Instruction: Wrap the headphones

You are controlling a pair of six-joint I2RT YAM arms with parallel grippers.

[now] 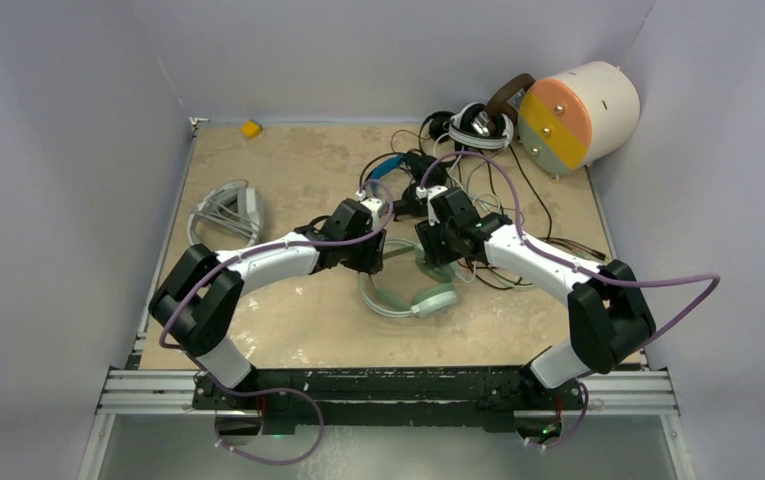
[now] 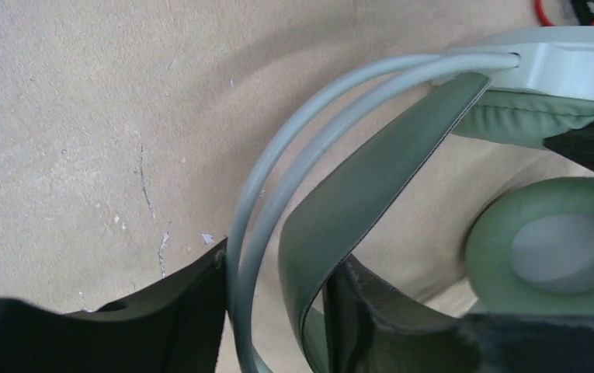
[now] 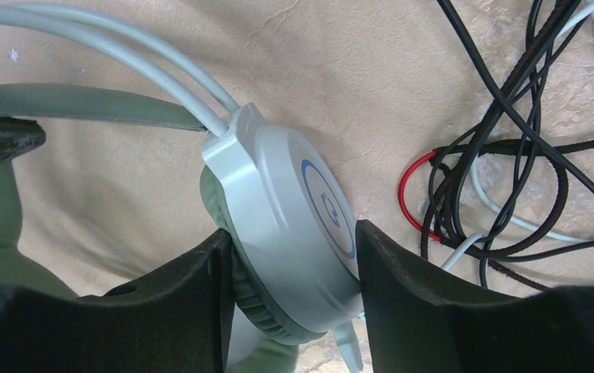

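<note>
The pale green-grey headphones [image 1: 435, 300] lie mid-table below both arms. My left gripper is around their headband, fingers [image 2: 352, 311] apart. The twin headband tubes [image 2: 266, 210] and the green inner strap [image 2: 356, 210] run between these fingers; the tubes pass close to the left one. My right gripper is shut on one earcup [image 3: 297, 210], one finger on its cushion side and the other on its outer face. The other earcup's cushion [image 2: 565, 241] shows at the right of the left wrist view. The top view hides most of both grips.
Black and pale cables [image 3: 503, 186] lie tangled just right of the held earcup. Behind are a dark pair with a blue band [image 1: 386, 167], white-and-black headphones [image 1: 483, 125] and a striped drum [image 1: 578, 115]. A wrapped grey pair [image 1: 248, 208] rests at left. The front table is clear.
</note>
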